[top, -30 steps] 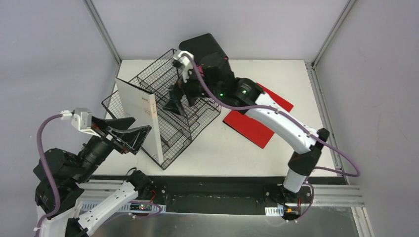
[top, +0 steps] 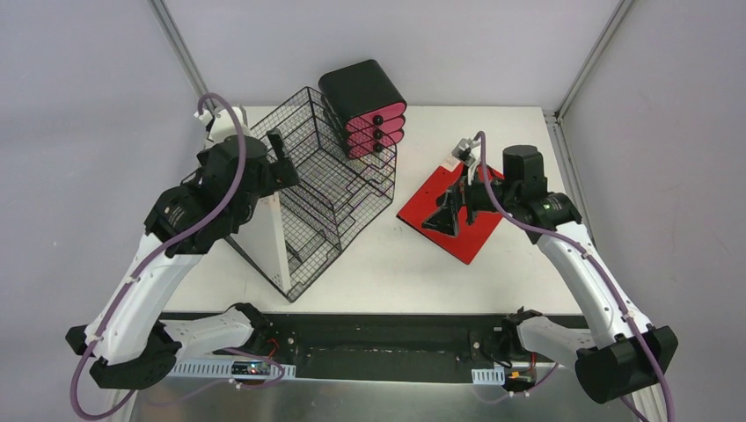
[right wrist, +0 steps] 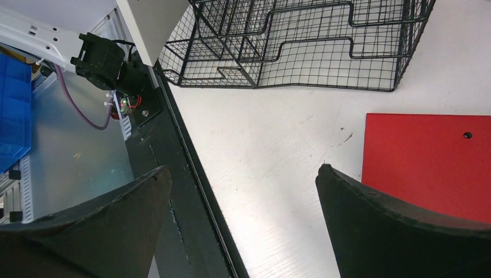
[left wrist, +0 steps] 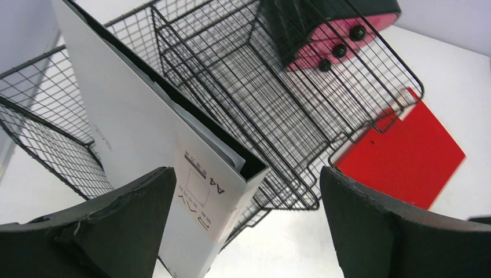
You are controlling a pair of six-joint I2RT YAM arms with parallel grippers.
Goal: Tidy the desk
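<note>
A black wire rack stands on the desk with a white binder upright in its left section. My left gripper is open above the binder's near end, fingers apart and holding nothing. A red folder lies flat right of the rack. My right gripper hangs open over that folder's left part, with nothing between its fingers. A black box with pink drawers stands at the back, beside the rack.
The white desk is clear in front of the folder and between it and the rack. Walls bound the sides and back; a dark rail runs along the front edge.
My left gripper has moved up and over the binder from the front left. My right gripper has moved right, away from over the rack to over the red folder.
</note>
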